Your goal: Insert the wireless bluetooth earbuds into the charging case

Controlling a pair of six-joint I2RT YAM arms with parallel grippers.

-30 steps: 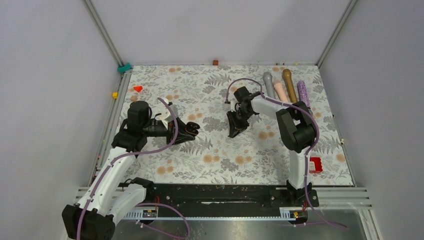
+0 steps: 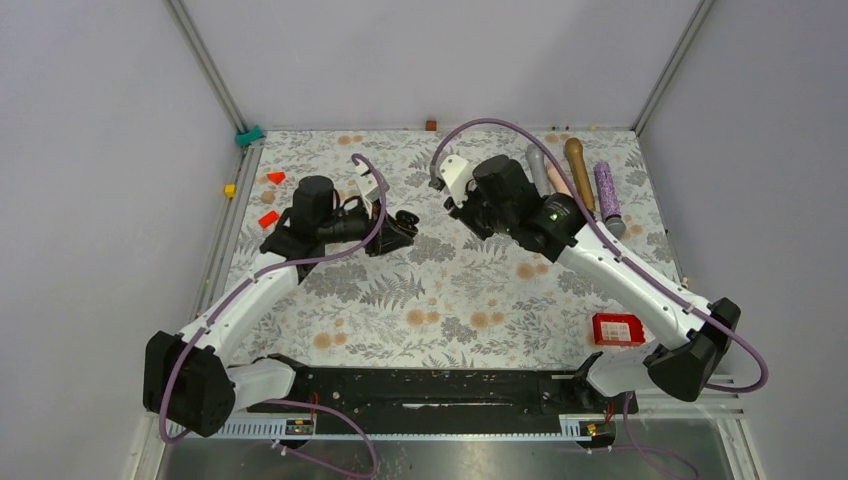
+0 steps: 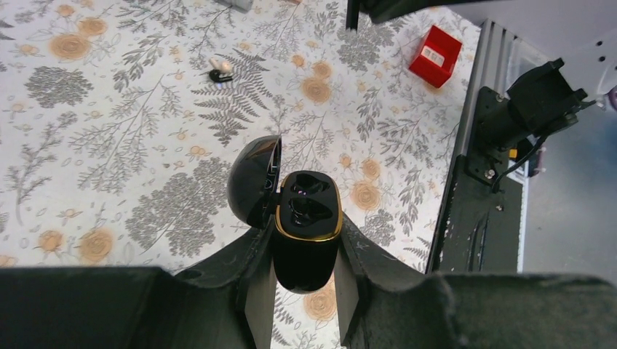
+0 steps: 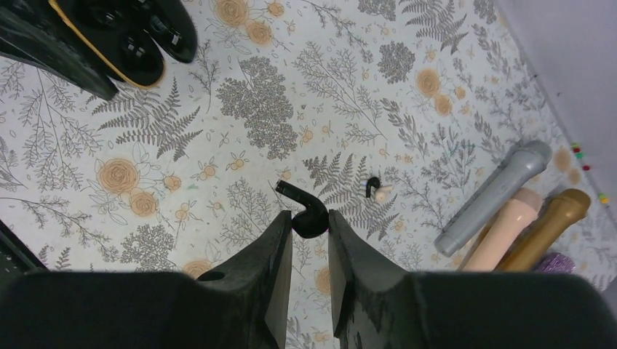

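Note:
My left gripper is shut on the black charging case (image 3: 305,233), whose lid stands open and whose wells face up in the left wrist view. My right gripper is shut on a black earbud (image 4: 309,218), stem pointing up-left in its wrist view. That gripper is raised to the right of the case in the top view (image 2: 405,225), with a gap between. A small black earbud lies on the patterned cloth beside a small pale piece, also seen in the left wrist view.
Several long cylinders (image 2: 578,170) lie at the back right. A red box (image 2: 617,329) sits at the front right. The middle of the table is largely clear. Dark rail (image 2: 430,390) along the front edge.
The right arm has risen and swung toward the back and left with the earbud in its gripper. The left gripper has moved right and toward the back with the case.

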